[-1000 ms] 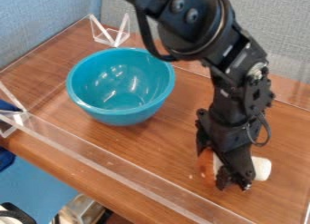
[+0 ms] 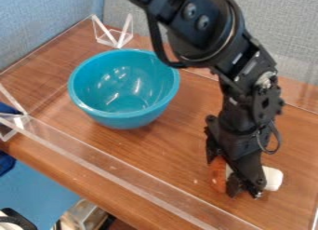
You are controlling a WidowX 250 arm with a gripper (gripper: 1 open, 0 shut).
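My black gripper (image 2: 233, 178) is down on the wooden table (image 2: 149, 169) at the right, shut on a small orange object (image 2: 218, 173). A white piece (image 2: 272, 179) lies just right of the fingertips; whether it is part of the same object I cannot tell. The fingers partly hide both. A teal bowl (image 2: 123, 89) stands empty to the left of the arm.
Clear plastic stands (image 2: 112, 35) are at the back left and left edge. The table's front left edge drops to a blue area (image 2: 32, 192) with clutter. The wood between bowl and gripper is clear.
My gripper has shifted slightly, and the white piece now shows a little farther right beside it. The bowl has not moved.
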